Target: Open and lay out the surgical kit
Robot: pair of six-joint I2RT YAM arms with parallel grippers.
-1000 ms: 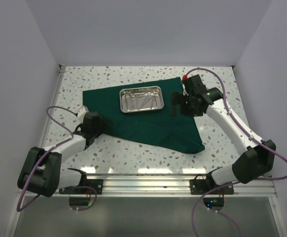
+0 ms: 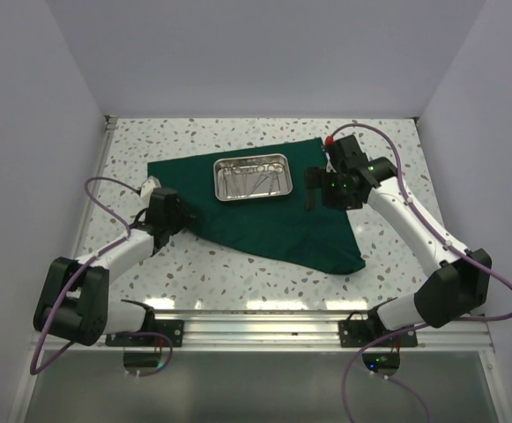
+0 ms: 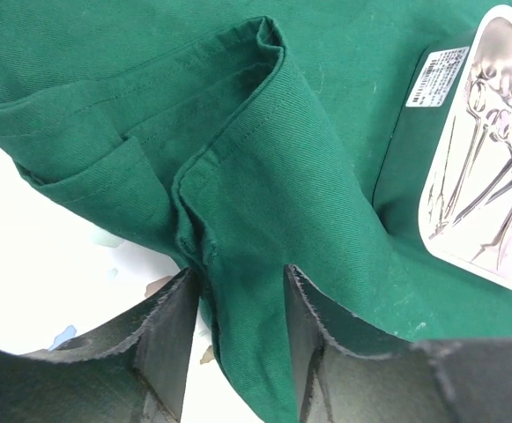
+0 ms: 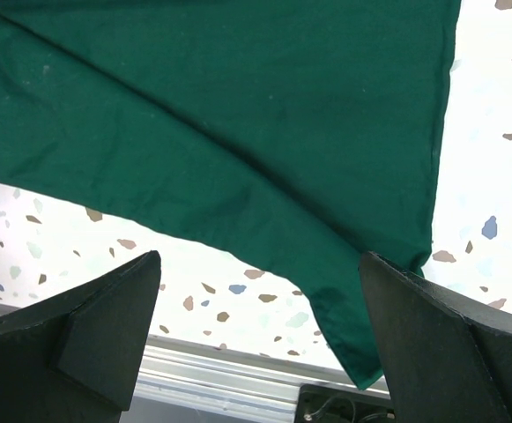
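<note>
The dark green cloth [image 2: 264, 225] lies spread across the speckled table, its left part folded and creased. On its upper half sits a metal tray [image 2: 253, 199] of surgical instruments [image 3: 493, 163]. My left gripper is at the cloth's left edge, its fingers part-way apart with a green fold running between them. The left fingertip meets the creased hem [image 3: 196, 220]; whether the cloth is gripped cannot be told. Over the right part of the cloth, my right gripper stands open, with nothing between its fingers.
A white printed label [image 3: 436, 77] is on the tray's metal side, which mirrors the green cloth. The cloth's lower right corner [image 4: 361, 357] reaches toward the metal rail [image 4: 229, 374] at the table's front. Bare table [image 2: 229, 282] lies in front of the cloth.
My left gripper has moved slightly up and to the right, away from the front rail. The cloth's edge beside it has shifted the same way. The right arm and tray look almost unchanged.
</note>
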